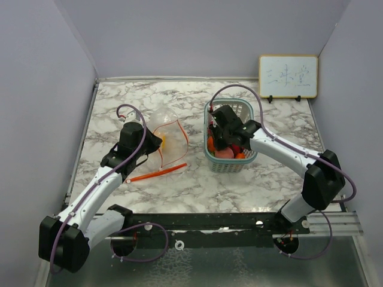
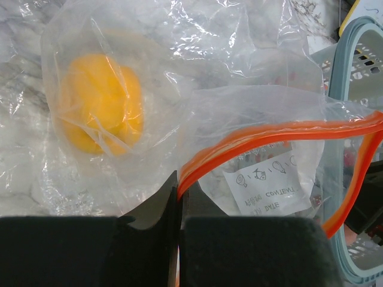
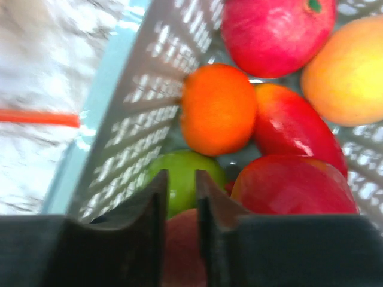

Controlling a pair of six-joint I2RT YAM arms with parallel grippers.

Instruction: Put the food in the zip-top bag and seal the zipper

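Observation:
A clear zip top bag (image 1: 173, 131) with an orange zipper edge (image 2: 257, 136) lies at left of centre, its mouth spread. Inside rests a yellow food piece, like a pepper (image 2: 102, 104). My left gripper is shut on the bag's orange edge. My right gripper is low in the food basket (image 1: 224, 166), its fingers parted by a narrow gap. A green fruit (image 3: 185, 170) and a pinkish round one (image 3: 184, 245) show through that gap; whether the fingers touch either is unclear.
Around the right gripper lie an orange fruit (image 3: 217, 109), a pomegranate (image 3: 278, 36), a peach-coloured fruit (image 3: 353, 69) and red pieces (image 3: 293, 185). A loose orange slider strip (image 1: 157, 174) lies before the bag. The whiteboard (image 1: 288, 76) stands back right. Table front is clear.

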